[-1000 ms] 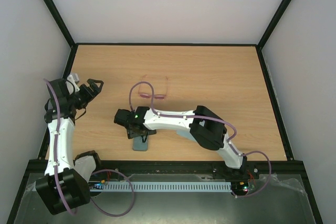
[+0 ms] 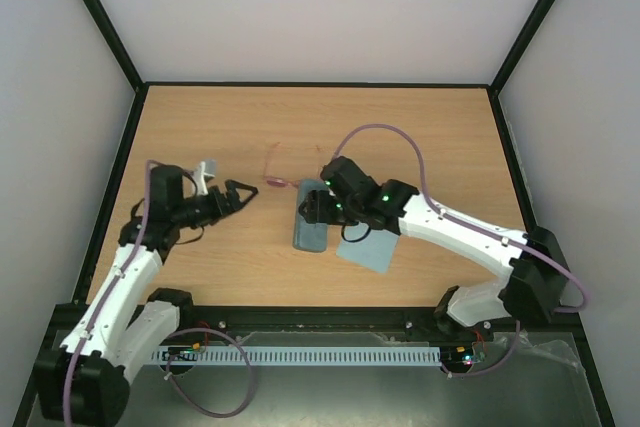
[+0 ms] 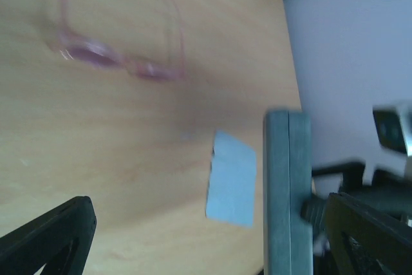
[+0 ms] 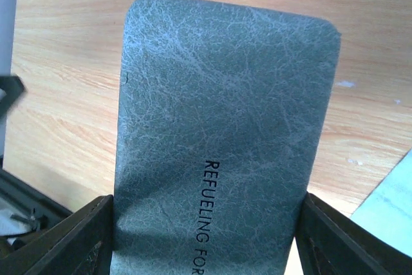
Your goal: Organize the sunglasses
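My right gripper is shut on the blue-grey glasses case, whose face carries printed lettering; the case is held up off the table. In the left wrist view the same case stands edge-on at the right. Pink sunglasses lie on the table just beyond the case, temples extended toward the back; from above, the case and right arm cover part of them. At the left, my left gripper is open and empty, apart from both case and sunglasses.
A light blue cloth lies flat on the table under the right arm. The wooden table is bare at the back and right. Dark frame rails and white walls bound it.
The right arm has lifted the case from the table's front and carried it back and to the right. My left gripper has moved right, toward the middle.
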